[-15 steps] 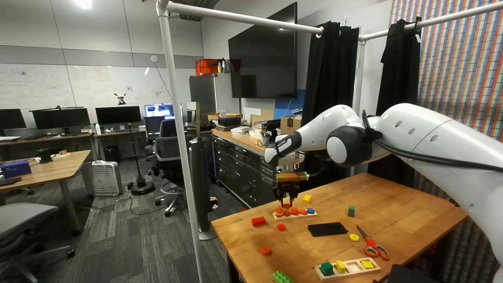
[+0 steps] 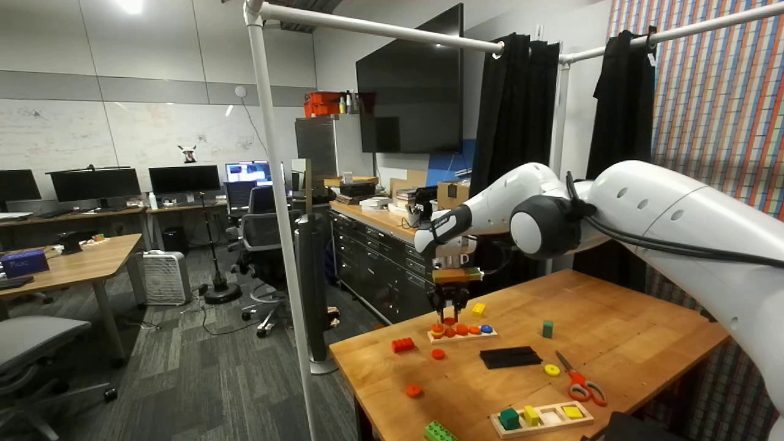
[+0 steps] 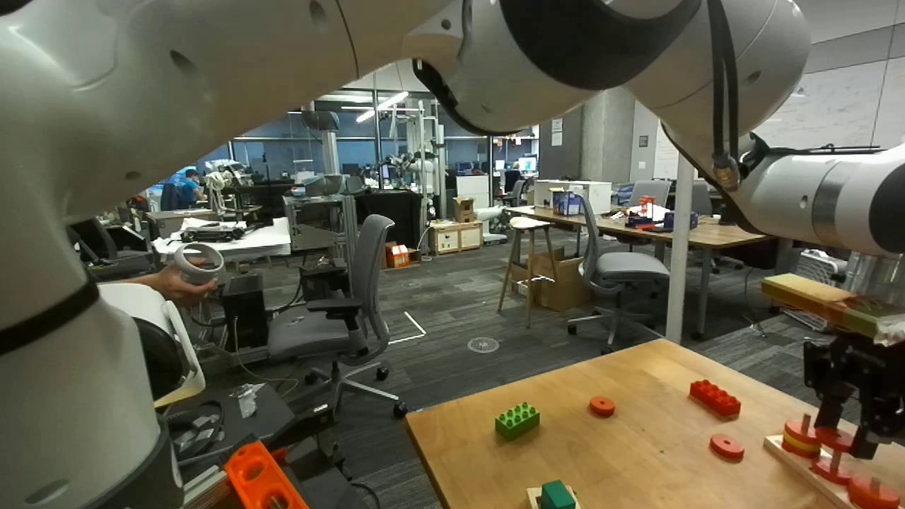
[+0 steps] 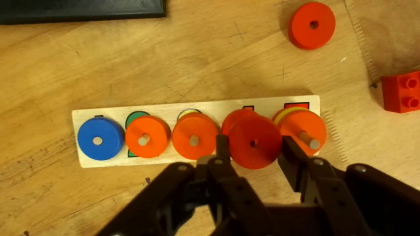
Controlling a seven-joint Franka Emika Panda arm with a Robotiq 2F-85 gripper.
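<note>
My gripper is shut on a red disc [image 4: 254, 155], one fingertip on each side of its rim. In exterior view 2 the held disc [image 3: 834, 438] is over a peg [image 3: 836, 461] that has another red disc [image 3: 829, 470] at its base. How far the peg reaches into the held disc's hole cannot be told. The wooden peg board [image 4: 88, 160] carries a blue disc [image 4: 100, 147] at one end, orange-red discs [image 4: 151, 147] on the middle pegs and a red and yellow stack [image 4: 293, 127] at the other end.
Loose on the table lie a red disc [image 4: 311, 33], a red toy brick [image 4: 399, 92], a black tray [image 2: 511, 358], scissors [image 2: 584, 386], a yellow disc [image 2: 552, 370] and a green block [image 2: 547, 329]. A second wooden board [image 2: 544, 421] with blocks stands near the front edge.
In exterior view 1 my gripper, with the red disc still in it, has shifted slightly right. The peg board has slid a little the same way. Loose things on the table stayed put.
</note>
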